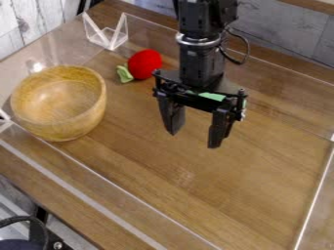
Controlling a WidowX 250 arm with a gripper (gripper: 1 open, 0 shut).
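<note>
My black gripper [197,122] hangs over the middle of the wooden table, its two fingers spread wide apart with nothing visible between them. Behind it, a green object [225,96] is mostly hidden by the gripper and arm. A red round object [145,62] lies at the upper left of the gripper, with a small green piece [123,73] beside it.
A wooden bowl [58,102] sits at the left. A clear plastic holder [107,31] stands at the back left. The front and right of the table [196,195] are clear.
</note>
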